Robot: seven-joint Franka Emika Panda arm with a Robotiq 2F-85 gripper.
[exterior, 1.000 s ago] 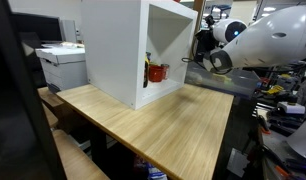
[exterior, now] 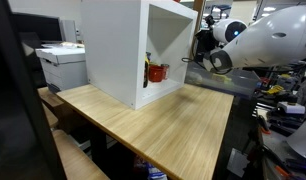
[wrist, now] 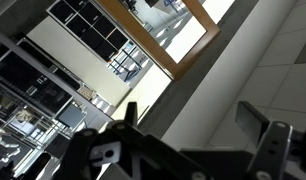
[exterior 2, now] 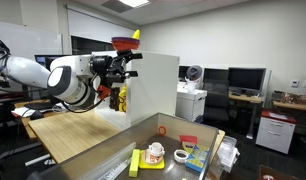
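Observation:
My gripper [exterior 2: 132,65] is raised high beside the white shelf unit [exterior 2: 159,90], its fingers apart in the wrist view. No object shows between its fingers. A red and yellow item [exterior 2: 126,42] appears just above the gripper in exterior view 2; whether it touches cannot be told. Inside the white shelf unit in exterior view 1 stand a red container [exterior: 155,73] and a dark bottle with a yellow part [exterior: 146,72].
The wooden table [exterior: 178,130] is largely bare in front of the shelf unit. A grey bin [exterior 2: 105,150] holds a white mug [exterior 2: 153,153], a yellow block and other items. Monitors [exterior 2: 246,79] stand farther back.

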